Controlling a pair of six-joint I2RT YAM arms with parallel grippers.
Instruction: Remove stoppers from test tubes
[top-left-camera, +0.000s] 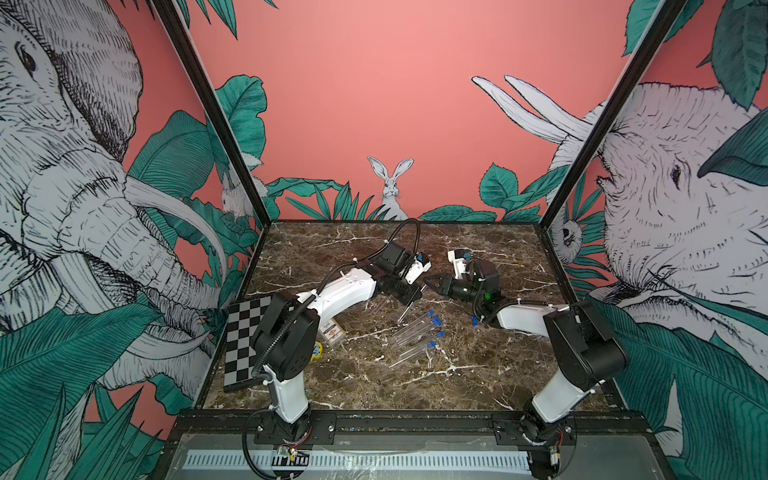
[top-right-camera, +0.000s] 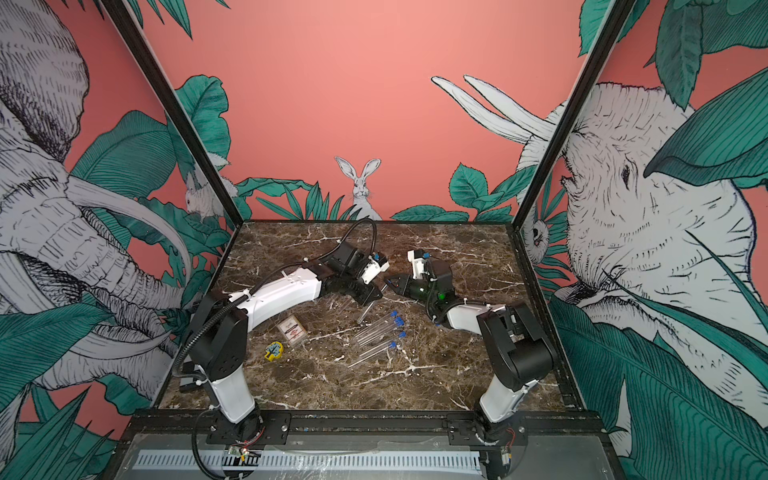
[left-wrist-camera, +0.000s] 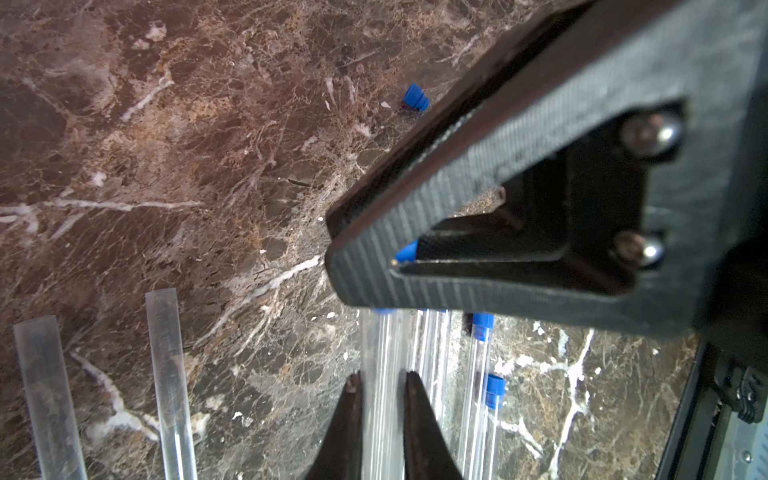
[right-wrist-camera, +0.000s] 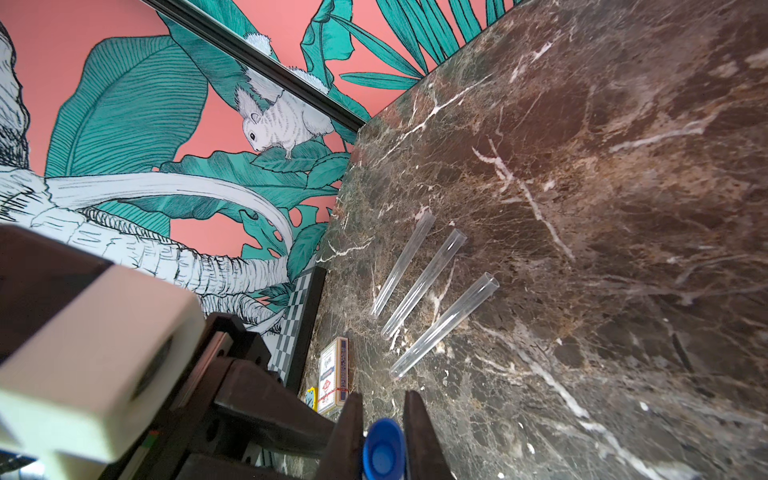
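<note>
My left gripper is shut on a clear test tube (left-wrist-camera: 382, 344) in the left wrist view. My right gripper is at that tube's top, its fingers around a blue stopper (right-wrist-camera: 384, 452); whether they grip it is unclear. Below lie tubes with blue stoppers (top-left-camera: 416, 330), several in a group. Three tubes without stoppers (right-wrist-camera: 432, 272) show in the right wrist view. A loose blue stopper (left-wrist-camera: 415, 97) lies on the marble.
A card box (top-right-camera: 292, 329), a yellow item (top-right-camera: 273, 350) and a checkered board (top-left-camera: 240, 344) lie at the left. The front middle and back of the marble table (top-left-camera: 312, 240) are mostly clear.
</note>
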